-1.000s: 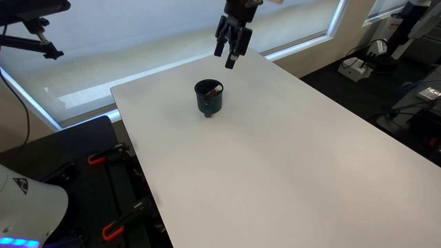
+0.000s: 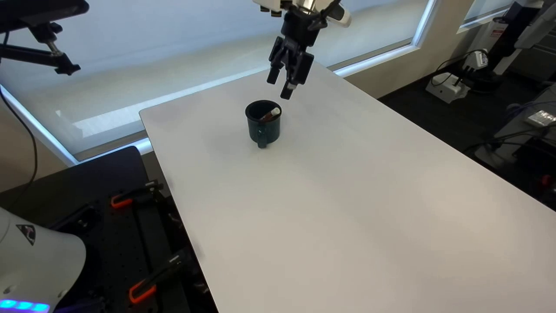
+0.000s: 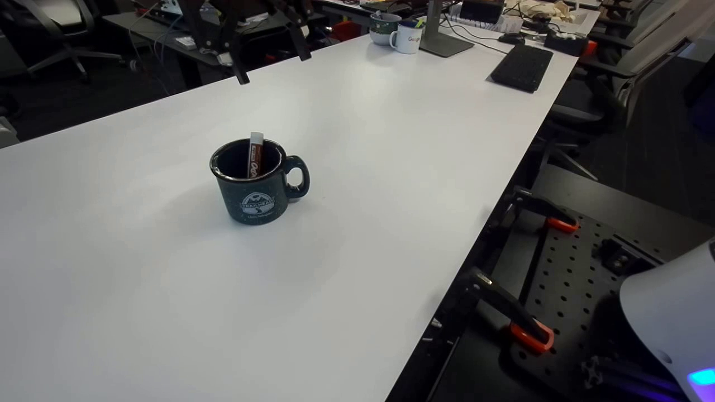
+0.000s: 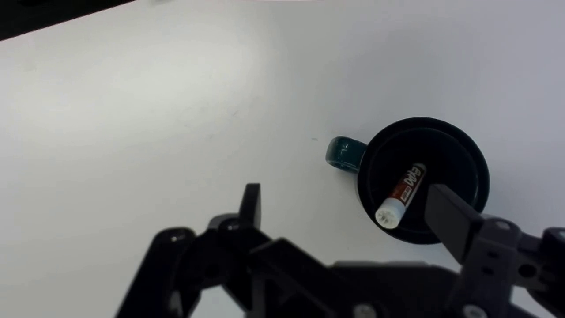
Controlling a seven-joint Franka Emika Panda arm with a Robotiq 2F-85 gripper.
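A dark green enamel mug (image 2: 263, 131) stands upright on the white table, its handle (image 3: 299, 180) to the right in exterior view 2. Inside it leans a marker (image 3: 254, 155) with a white end and a brown-red label, its end rising to about the rim. My gripper (image 2: 279, 86) hangs above the table, behind and slightly right of the mug in exterior view 1. Its fingers are spread wide with nothing between them. From the wrist, the mug (image 4: 423, 127) appears to the right, partly covered by the right finger (image 4: 450, 220), and the marker (image 4: 408, 188) shows inside.
Bare white table (image 2: 365, 208) surrounds the mug. Far off in exterior view 2 are a white mug (image 3: 406, 39), a monitor stand (image 3: 446, 43) and a keyboard (image 3: 523, 67). Orange-tipped clamps (image 3: 533, 336) sit by the robot base, off the table's edge.
My gripper has come down and slightly left in exterior view 1, staying open. The mug and marker have not moved.
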